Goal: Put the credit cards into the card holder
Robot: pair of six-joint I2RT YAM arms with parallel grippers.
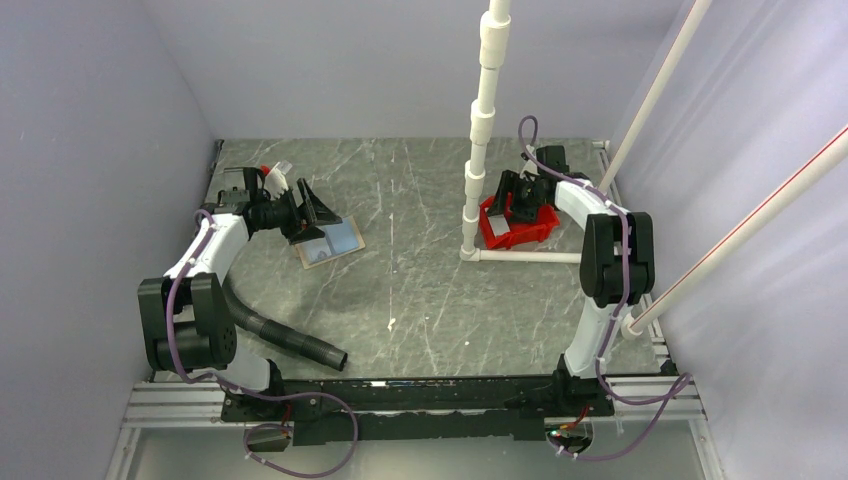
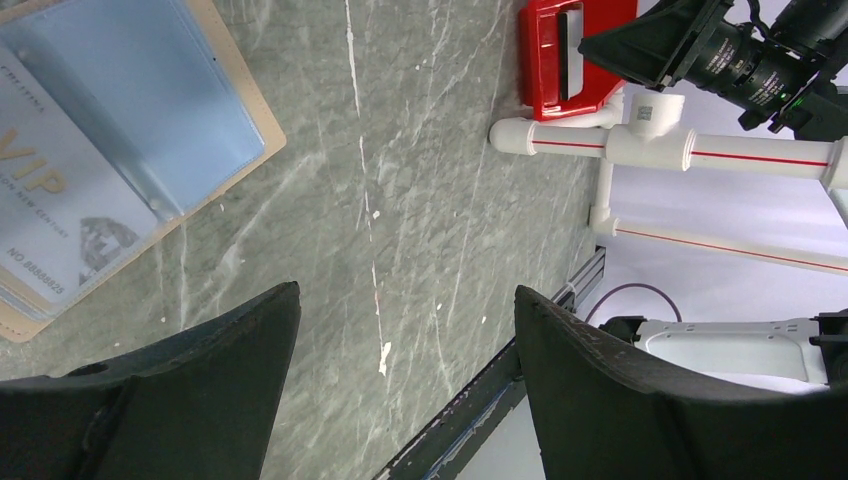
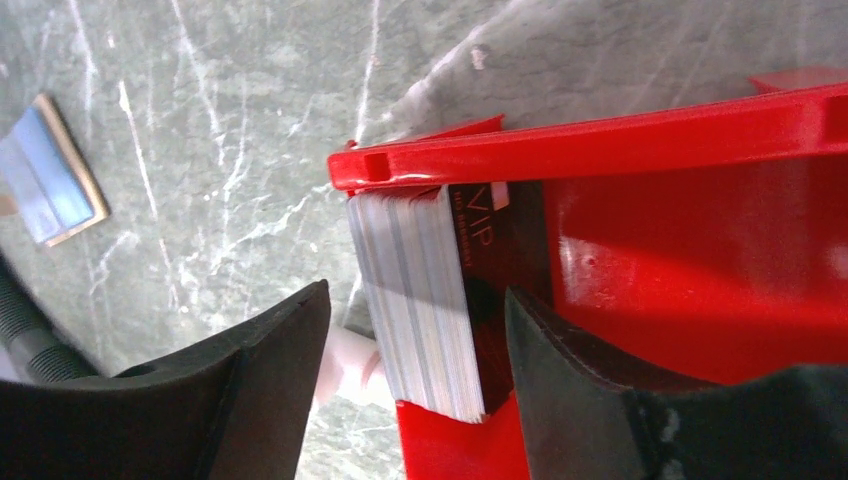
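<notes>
A red box [image 1: 530, 233] at the right holds a stack of credit cards [image 3: 410, 300], edge-on along one end, with a dark VIP card [image 3: 500, 240] at its face. Over it my right gripper is open, its fingers either side of the stack's lower part in the right wrist view. On the left lies a card holder [image 1: 330, 242] with a pale VIP card [image 2: 60, 190] and a blue section [image 2: 150, 100]. My left gripper stands open above it, nothing between its fingers.
White pipes [image 1: 520, 257] frame the right side, one upright beside the box. A black ribbed hose [image 1: 290, 340] lies at the front left. The middle of the grey table [image 1: 420, 300] is clear.
</notes>
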